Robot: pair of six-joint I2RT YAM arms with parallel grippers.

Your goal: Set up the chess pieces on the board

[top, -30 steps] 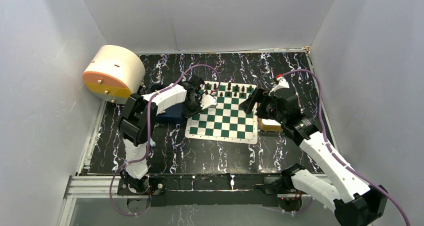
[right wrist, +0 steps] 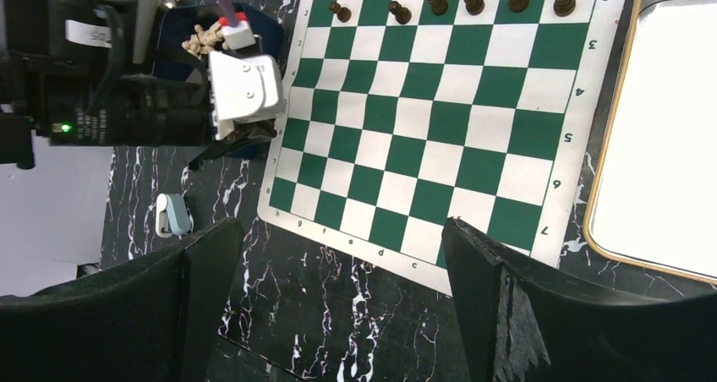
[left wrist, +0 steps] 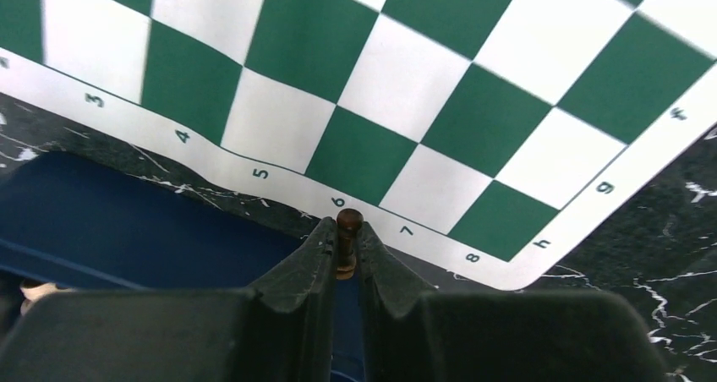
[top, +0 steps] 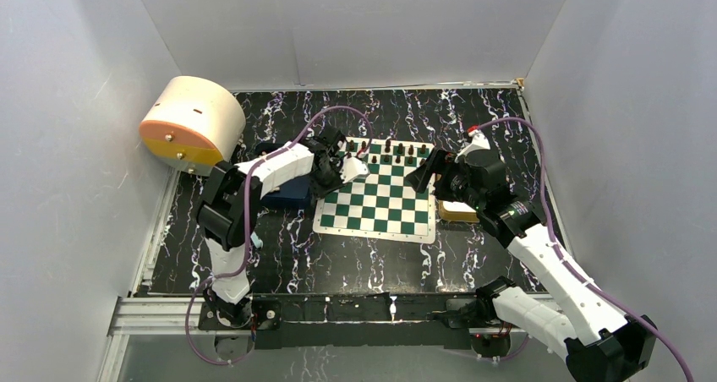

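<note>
The green-and-white chessboard (top: 372, 226) lies flat on the table. Dark brown pieces (right wrist: 435, 2) stand in rows along its far side. In the left wrist view, the fingertips of my left gripper close around a small dark brown piece (left wrist: 348, 221), its round head showing between them. They are above the gap between the board's numbered edge and the dark blue box (left wrist: 152, 221). My right gripper is open and empty, its fingers wide apart over the right side of the board in the top view.
Light wooden pieces (right wrist: 205, 40) lie in the blue box. To the right of the board is a gold-rimmed white tray (right wrist: 659, 137), empty where visible. A rounded drawer box (top: 190, 124) stands at the back left. The near half of the board is clear.
My left arm has shifted very slightly in the top view, with its forearm a little to the left. The right arm and the standing pieces look unmoved.
</note>
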